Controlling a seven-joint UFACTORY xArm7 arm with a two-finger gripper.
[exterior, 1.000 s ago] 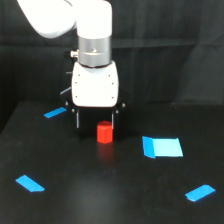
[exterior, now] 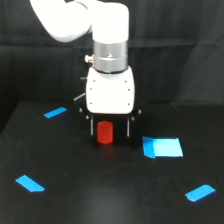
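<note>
A small red block (exterior: 105,133) rests on the black table, near the middle of the view. Just over it is my white arm's gripper (exterior: 110,127), pointing down. Its two thin dark fingers (exterior: 128,128) stand apart, one to each side of the block in this view, with a gap between finger and block on either side. The block lies nearer the left finger. Whether the fingertips are level with the block or still above or behind it, I cannot tell.
Blue tape marks lie flat on the table at front left (exterior: 30,184), front right (exterior: 200,193) and back left (exterior: 55,112). A light-blue sheet (exterior: 167,147) lies right of the block. The front table area is clear.
My gripper has moved to the right and slightly down, so its fingers now appear on both sides of the block. The block looks unmoved.
</note>
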